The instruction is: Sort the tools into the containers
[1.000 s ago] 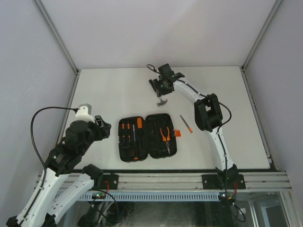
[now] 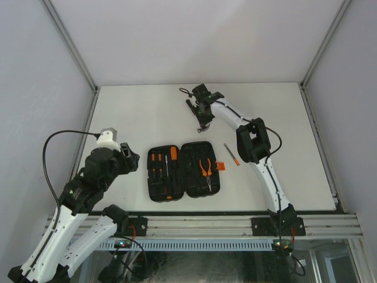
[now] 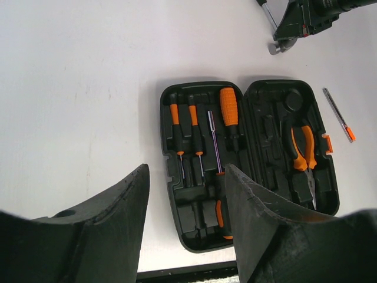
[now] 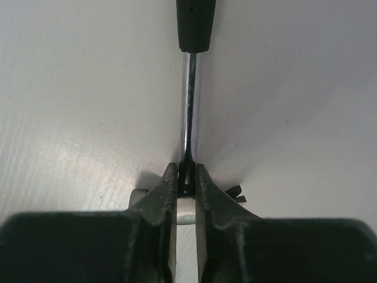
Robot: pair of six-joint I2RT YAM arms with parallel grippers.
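Note:
In the right wrist view, the hammer (image 4: 189, 112) lies on the table, its dark grip at the top and metal head below. My right gripper straddles the neck just above the head, both fingers close against it with no gap showing. From above, that gripper (image 2: 203, 119) covers most of the hammer; its head (image 2: 204, 128) peeks out. My left gripper stands open, nothing between its fingers, left of the black tool case (image 2: 166, 147). Inside the case are several orange-handled screwdrivers (image 3: 229, 106) and orange pliers (image 3: 309, 147).
A thin orange-tipped tool (image 2: 231, 154) lies loose right of the case, beside the case's orange latch (image 2: 221, 166). Bare table extends behind the case on the left and along the right side.
My right gripper has moved a little toward the near side and down over the hammer's neck, hiding more of it. The left arm has barely shifted.

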